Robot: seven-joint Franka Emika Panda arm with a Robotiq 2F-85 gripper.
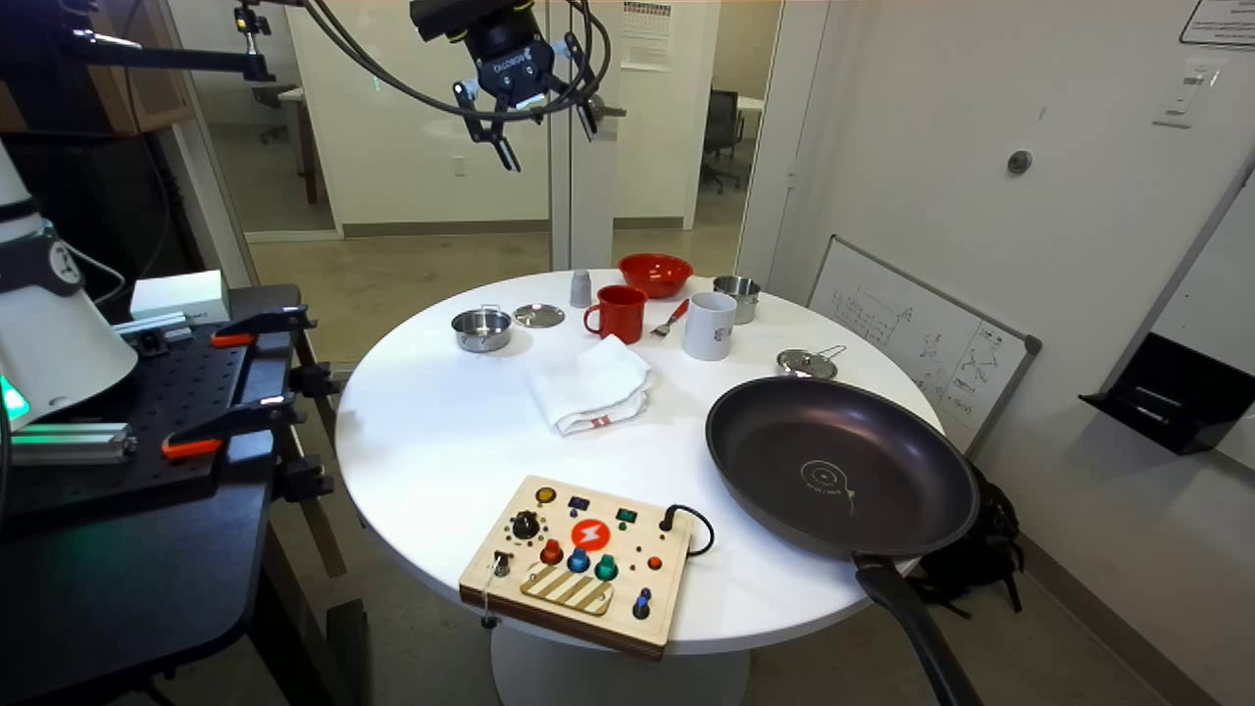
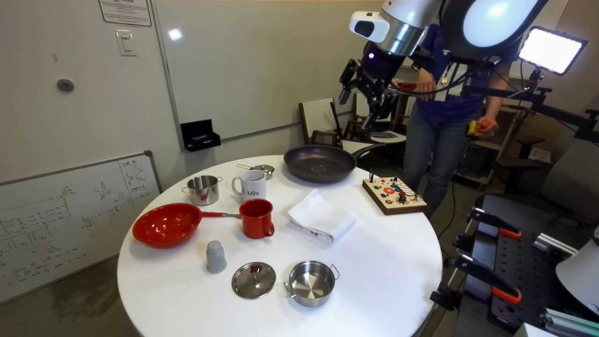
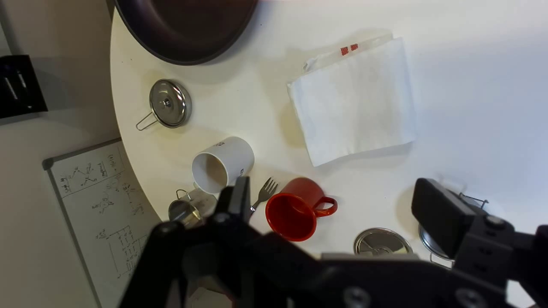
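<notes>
High above the round white table (image 1: 429,418) hangs my gripper (image 1: 548,143), its two fingers spread wide with nothing between them. In the wrist view its fingers (image 3: 442,218) frame the lower part of the picture. Below lie a folded white cloth (image 3: 357,102), a red mug (image 3: 303,205) and a white mug (image 3: 239,156). A fork with a red handle (image 2: 212,214) rests between the red mug and a red bowl (image 2: 168,225). A large dark frying pan (image 1: 841,465) and a wooden button box (image 1: 582,565) sit at the table's near side in exterior view 1.
A steel pot (image 2: 312,283), a loose lid (image 2: 253,280), a grey shaker (image 2: 216,257), a steel cup (image 2: 203,190) and a small lidded pan (image 3: 168,102) also stand here. The pan's handle overhangs the edge. A person (image 2: 443,129) stands behind the table.
</notes>
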